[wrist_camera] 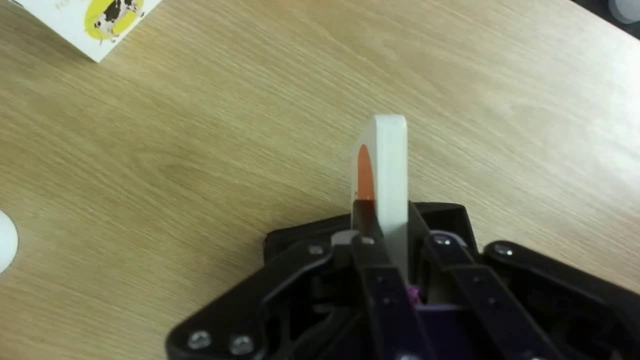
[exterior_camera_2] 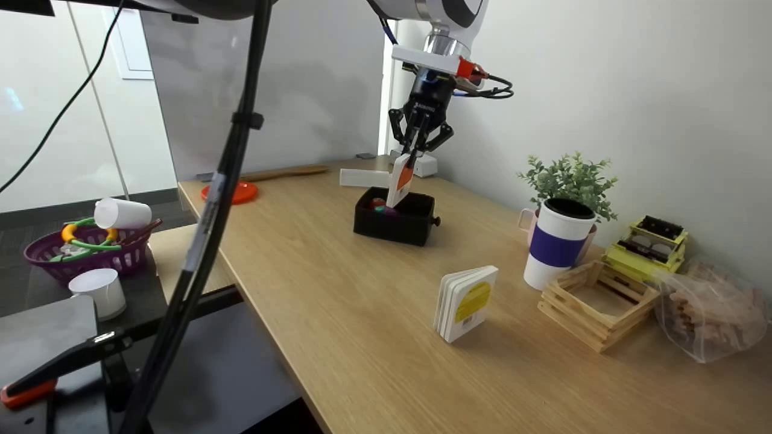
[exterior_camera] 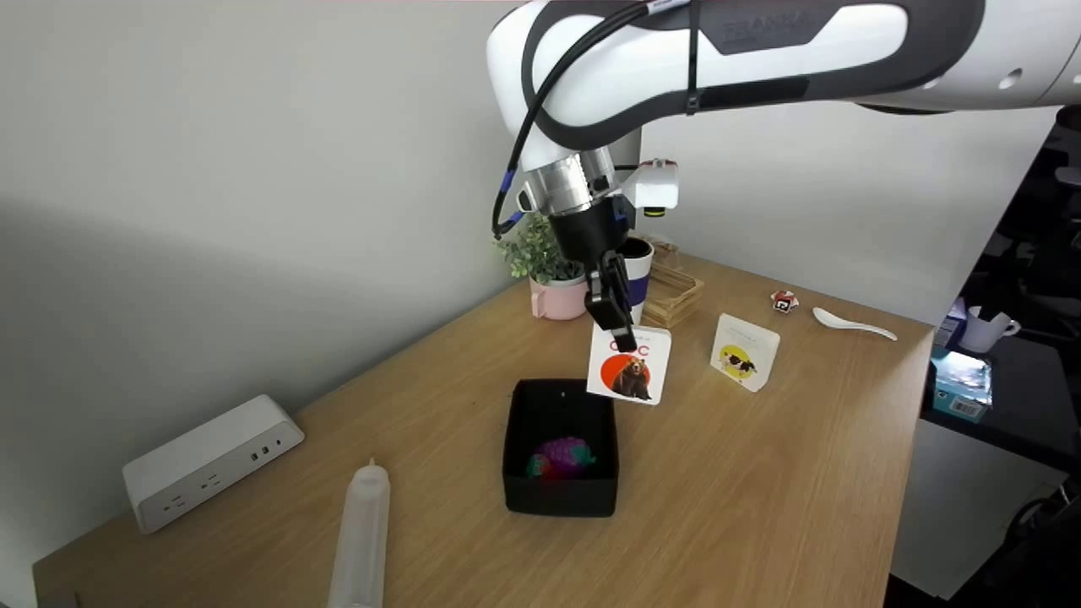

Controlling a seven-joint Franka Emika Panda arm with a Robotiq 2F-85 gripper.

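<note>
A white board book with a bear on an orange disc (exterior_camera: 629,365) hangs upright from my gripper (exterior_camera: 625,339), which is shut on its top edge. In the wrist view the book's white spine edge (wrist_camera: 391,174) stands between the two dark fingers. Below and beside it is a black box (exterior_camera: 560,496), holding a purple and a red toy with green parts (exterior_camera: 563,458). From the second exterior view, the book (exterior_camera_2: 400,179) appears at the box's near side, its lower edge around rim height; whether it touches the rim I cannot tell.
A cow book (exterior_camera: 745,353) stands upright to the right. Behind are a plant in a pink pot (exterior_camera: 559,299), a white-purple cup (exterior_camera_2: 561,246) and a wooden crate (exterior_camera_2: 597,318). A clear bottle (exterior_camera: 361,537) and a white power strip (exterior_camera: 213,461) lie left. The front table is clear.
</note>
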